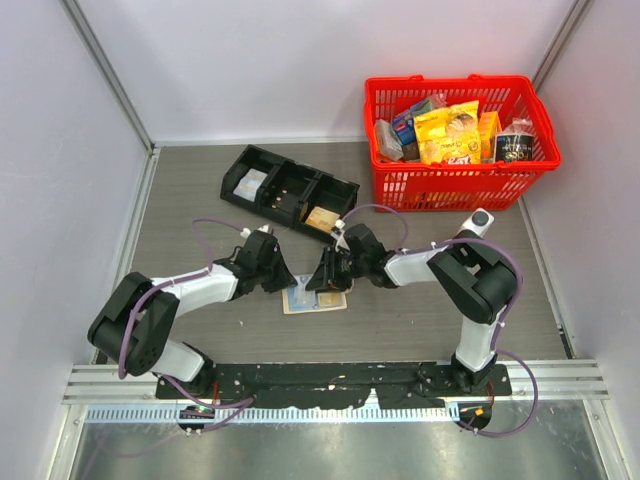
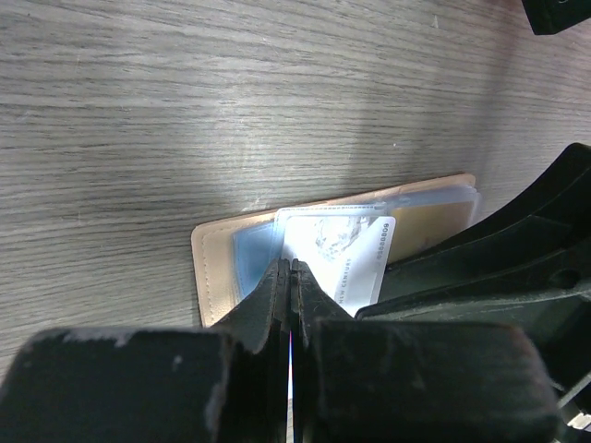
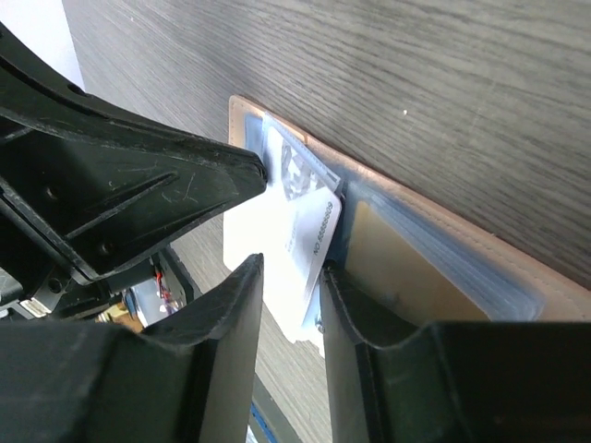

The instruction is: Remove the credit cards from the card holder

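The open card holder, tan-edged with clear blue sleeves, lies on the table between my grippers. A white card sits at its middle, seen also as a tilted white card in the right wrist view. My left gripper is shut at the holder's left part, with nothing visible between its fingers. My right gripper is part open over the white card, its fingertips at the card's edge; whether they grip it is not clear.
A black compartment tray with cards inside lies behind the holder. A red basket of snacks stands at the back right. The front table area beside the holder is clear.
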